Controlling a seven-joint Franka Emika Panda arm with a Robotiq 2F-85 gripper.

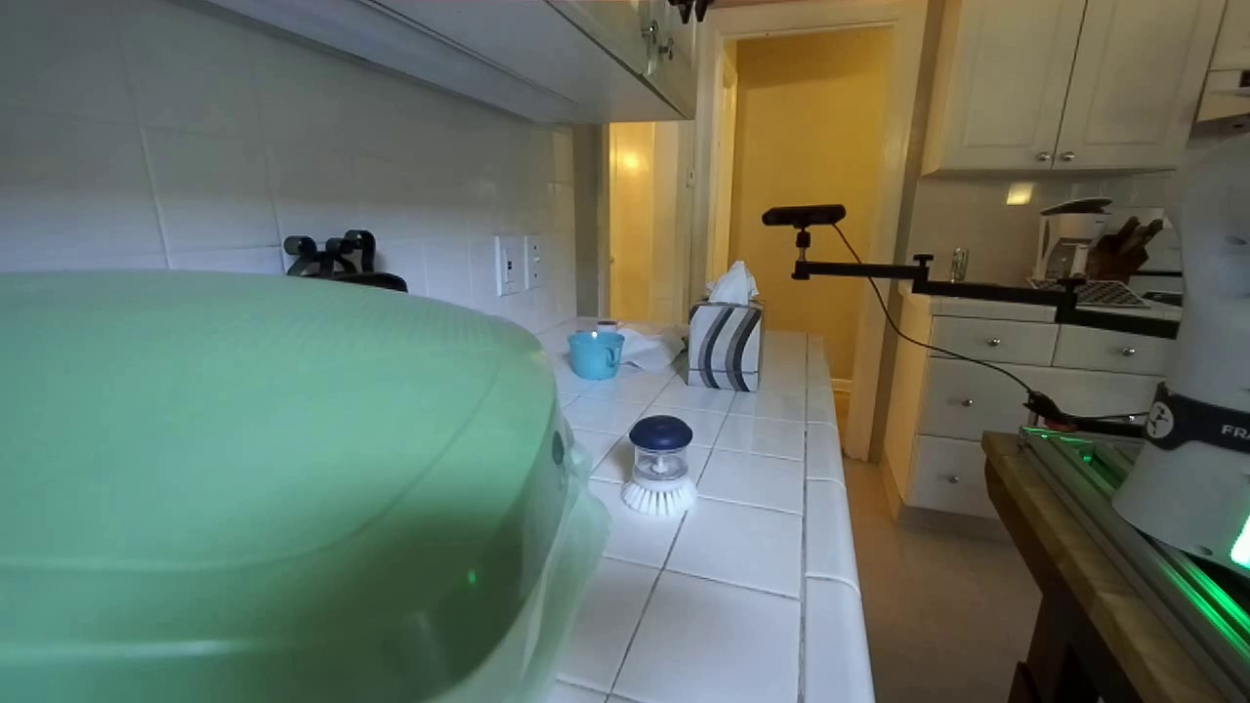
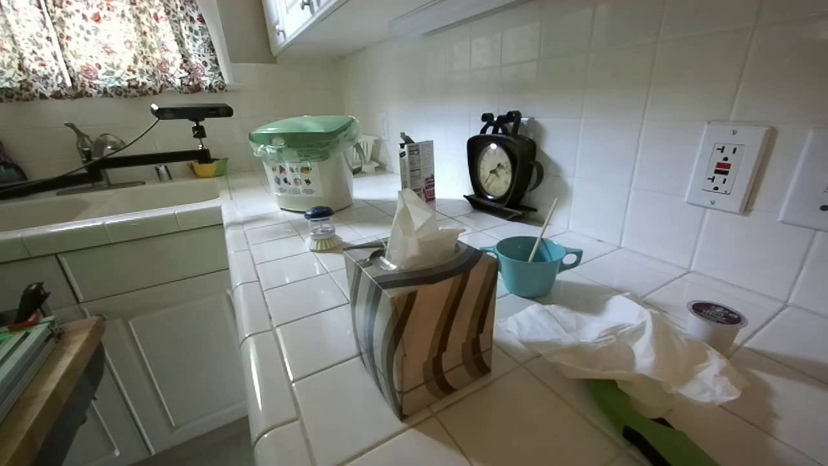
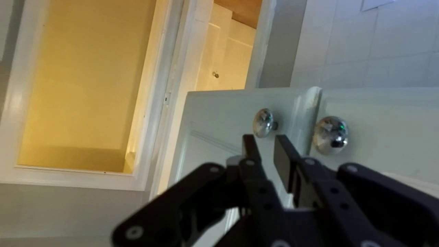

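Observation:
Two white cabinet doors meet in the wrist view. The left door (image 3: 222,123) bears a round silver knob (image 3: 262,122), just above and beyond my fingertips. A second silver knob (image 3: 330,135), on the right door (image 3: 387,127), lies to the right of my fingers, outside them. That door's edge (image 3: 311,119) stands a little proud of the left door. My black gripper is open, its fingers a modest gap apart with nothing held between them. In exterior view 1 only the gripper's dark tips show at the top edge, beside the upper cabinet (image 1: 633,70).
Below, the tiled counter (image 1: 738,539) holds a green-lidded bin (image 2: 306,155), a dish brush (image 2: 320,229), a tissue box (image 2: 423,326), a turquoise cup (image 2: 526,268) and a black clock-faced scale (image 2: 497,171). A camera arm (image 1: 937,281) reaches across at right.

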